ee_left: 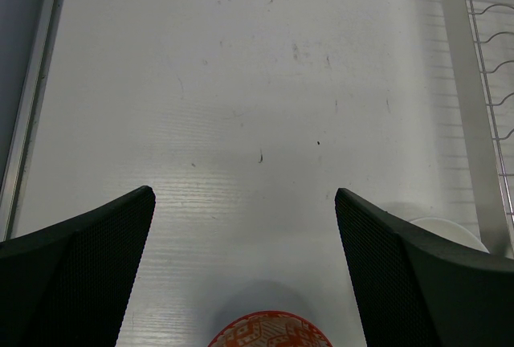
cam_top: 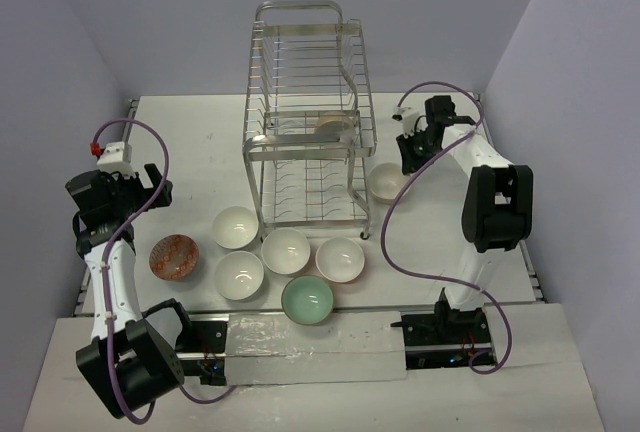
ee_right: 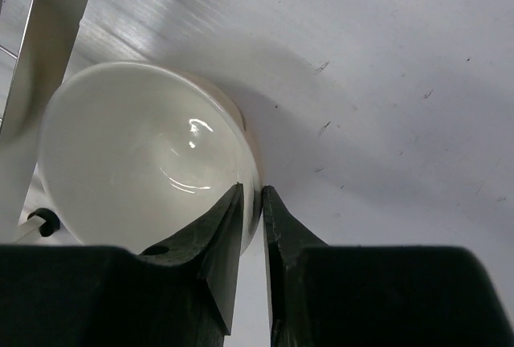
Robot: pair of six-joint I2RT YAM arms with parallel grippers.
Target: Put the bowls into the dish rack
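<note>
A white bowl sits right of the steel dish rack. My right gripper is at its rim, a fingertip either side of the wall, fingers nearly together. My left gripper stands open at the left, empty, above and behind an orange patterned bowl. Four white bowls and a green bowl lie in front and left of the rack. A bowl is in the rack's upper part.
Walls border the table on the left, right and back. The table is clear at the back left and at the front right.
</note>
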